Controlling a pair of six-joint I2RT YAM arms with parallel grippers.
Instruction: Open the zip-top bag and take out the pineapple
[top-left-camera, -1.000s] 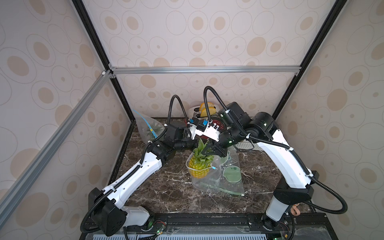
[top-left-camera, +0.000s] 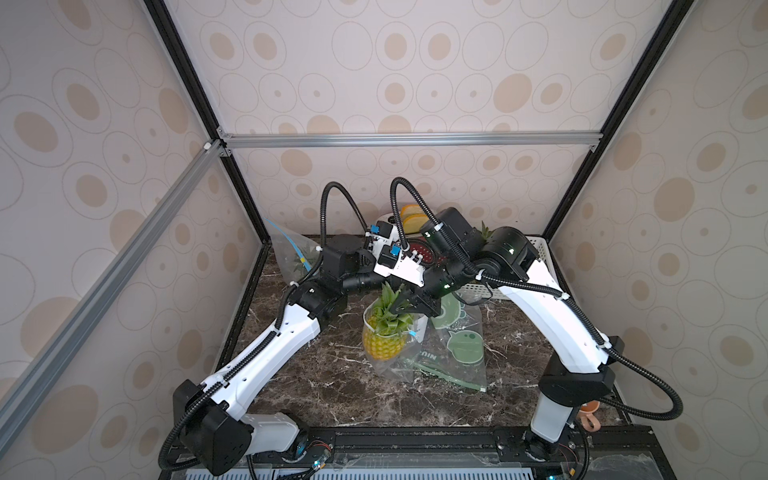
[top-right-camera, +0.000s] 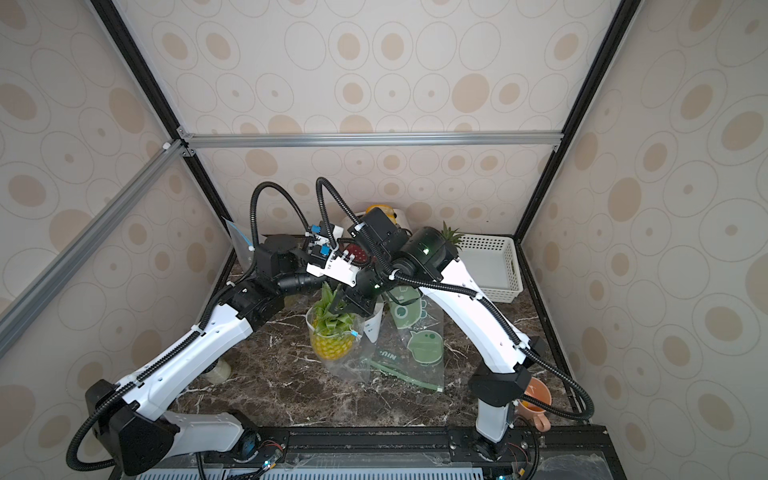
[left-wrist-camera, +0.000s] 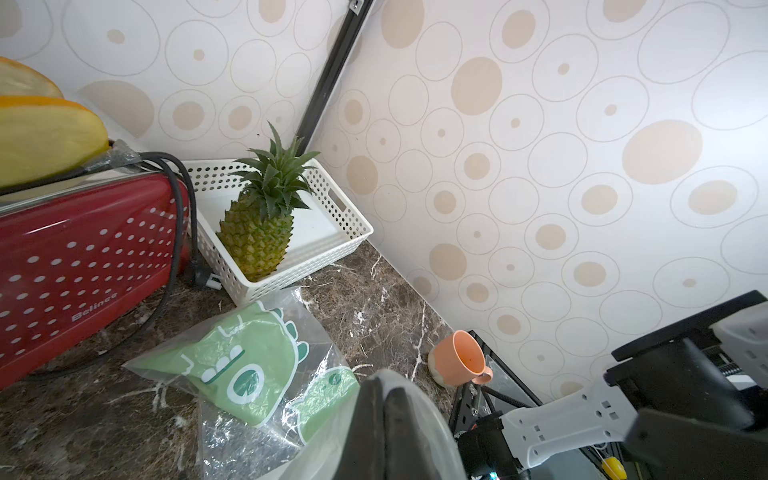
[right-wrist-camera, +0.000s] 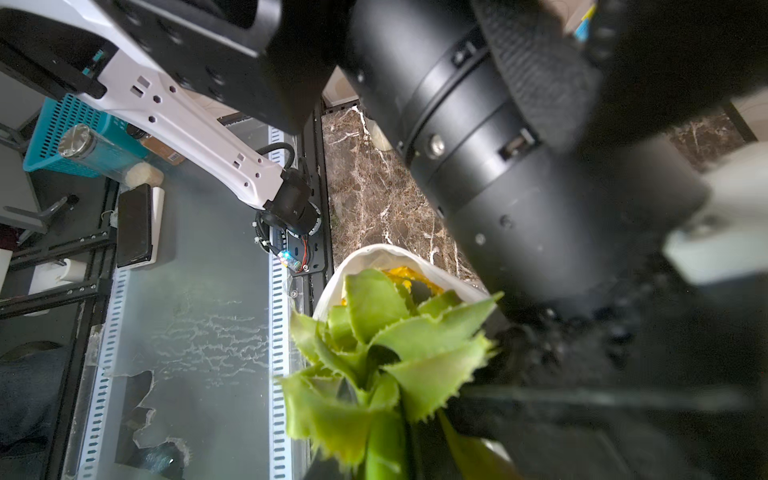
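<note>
In the top left view the yellow pineapple (top-left-camera: 384, 346) with green leaves stands upright inside a clear bag (top-left-camera: 389, 370), whose mouth rings it. My right gripper (top-left-camera: 408, 304) reaches down over the leaves and is shut on them. In the right wrist view the leaves (right-wrist-camera: 384, 360) fill the lower middle, with the bag's pale rim (right-wrist-camera: 380, 254) behind; the dark fingers are largely hidden. My left gripper is shut in the left wrist view, nothing clear between its fingers. In the top right view its white tip (top-right-camera: 373, 322) sits just right of the pineapple.
A flat bag with green dinosaur prints (left-wrist-camera: 248, 376) lies close on the right. Behind stand a red toaster (left-wrist-camera: 96, 264) and a white basket (left-wrist-camera: 320, 240) holding another pineapple (left-wrist-camera: 260, 216). An orange mug (top-right-camera: 536, 396) is at the front right. The counter (top-left-camera: 320, 376) is bare at front left except for a small pale object.
The right gripper and the pineapple's leaves have shifted left together, the bag and fruit with them. The left arm has moved slightly left.
</note>
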